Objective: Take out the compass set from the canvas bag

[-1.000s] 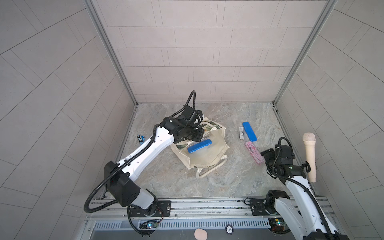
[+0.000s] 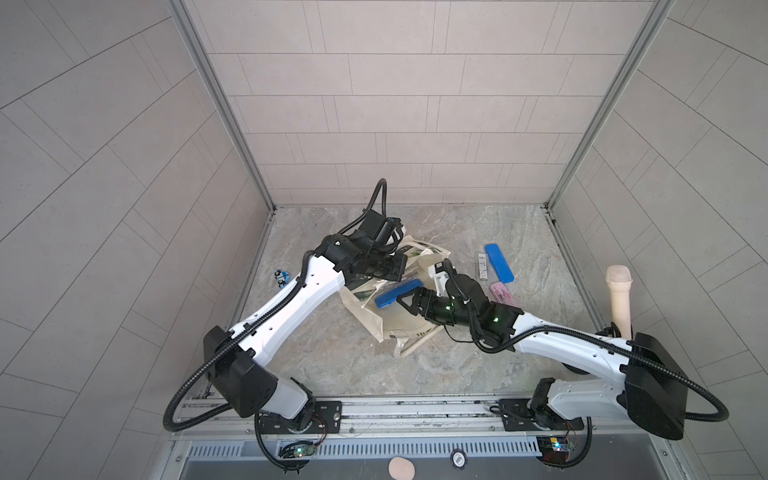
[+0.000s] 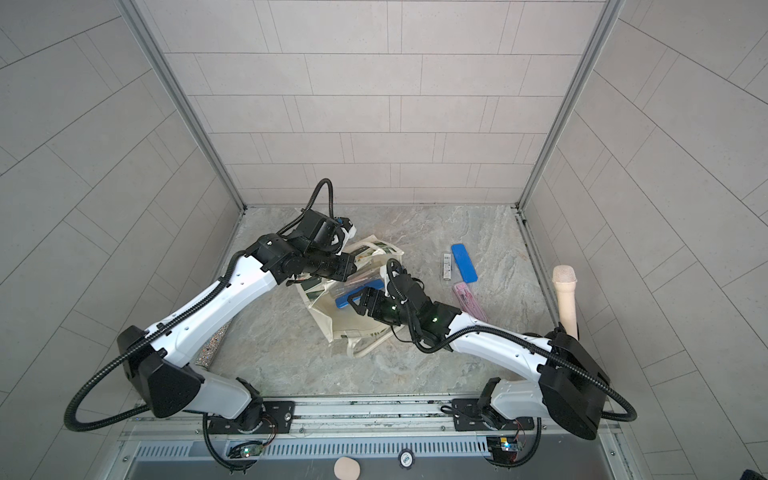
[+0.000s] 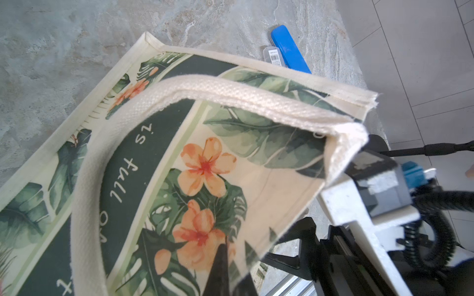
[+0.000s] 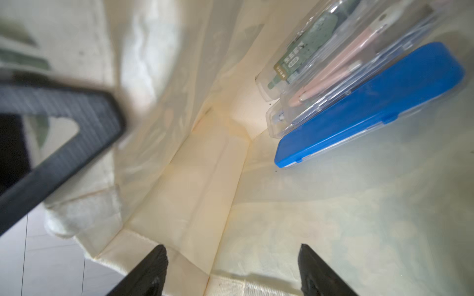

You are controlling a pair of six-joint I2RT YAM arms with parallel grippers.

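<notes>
The cream canvas bag [image 2: 364, 316] lies open, holding a blue case [image 5: 367, 106] and clear cases [image 5: 325, 69] with pink and green items, side by side in the right wrist view. My left gripper [image 2: 392, 268] is at the bag's back-left; its wrist view shows the printed bag side [image 4: 207, 167] and handle, the fingertips mostly hidden, and it is shut. My right gripper is open inside the bag's mouth, nothing between its fingers, short of the cases.
Right of the bag lie a blue case [image 2: 497, 261], a narrow grey packet [image 2: 482, 265] and a pink case [image 3: 468, 298]. The back of the table is mostly clear.
My right arm has swung left from beside the pink case to over the bag's mouth. My left arm has shifted only slightly.
</notes>
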